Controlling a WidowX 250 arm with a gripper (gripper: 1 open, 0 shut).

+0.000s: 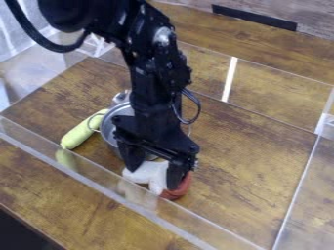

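Note:
My black gripper (151, 156) reaches down over a red and white object (175, 189), its fingers low around the white part. The fingers look apart, though the object and fingers overlap. A metal bowl (112, 119) is mostly hidden behind the arm. A pale yellow-green corn-like item (80, 132) lies left of the bowl.
Clear transparent walls cross the front and right of the wooden table (261, 166). The right side of the table is free. A white divider strip runs at the back.

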